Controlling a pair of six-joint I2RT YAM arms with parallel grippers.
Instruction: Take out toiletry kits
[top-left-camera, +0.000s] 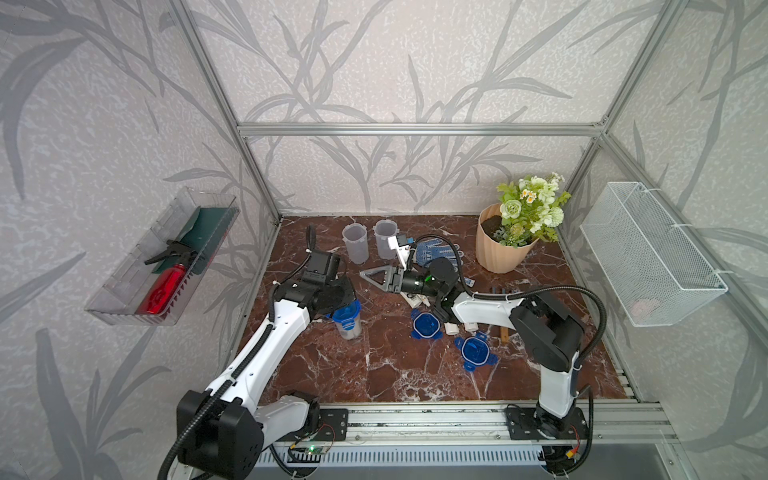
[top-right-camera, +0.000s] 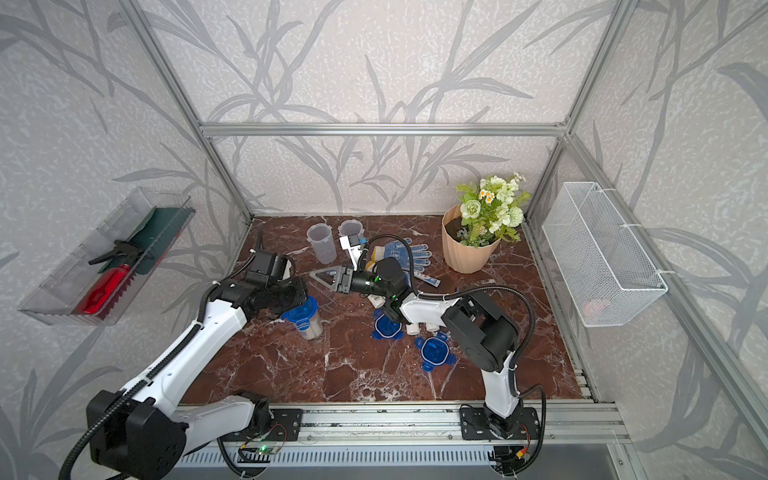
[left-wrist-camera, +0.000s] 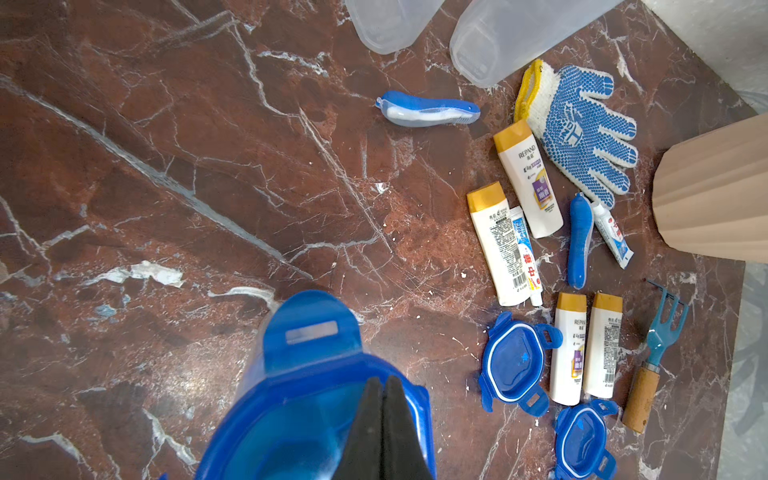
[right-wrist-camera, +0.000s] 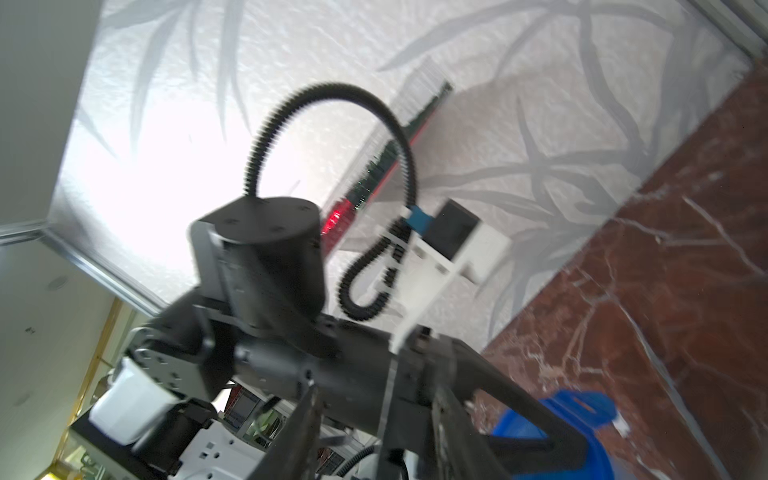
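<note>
A clear cup (top-left-camera: 349, 329) with a blue lid (left-wrist-camera: 300, 384) stands at the left front of the table. My left gripper is shut over this lid, and nothing shows between its fingers; whether they touch the lid I cannot tell. To the right of it, my right gripper (top-left-camera: 376, 276) points left above the table; its fingers stand apart and empty in the right wrist view. Two lidless clear cups (top-left-camera: 355, 242) are at the back. Loose toiletries lie in the left wrist view: yellow-capped bottles (left-wrist-camera: 529, 177), toothpaste tubes (left-wrist-camera: 612, 233) and blue toothbrush cases (left-wrist-camera: 428, 109).
Two loose blue lids (top-left-camera: 426, 324) lie at centre right. Nearby are a blue-dotted glove (left-wrist-camera: 588, 132), a garden fork (left-wrist-camera: 656, 344) and a flower pot (top-left-camera: 502, 240). A wire basket (top-left-camera: 656, 252) and a clear bin (top-left-camera: 164, 256) hang on the side walls. The front centre is clear.
</note>
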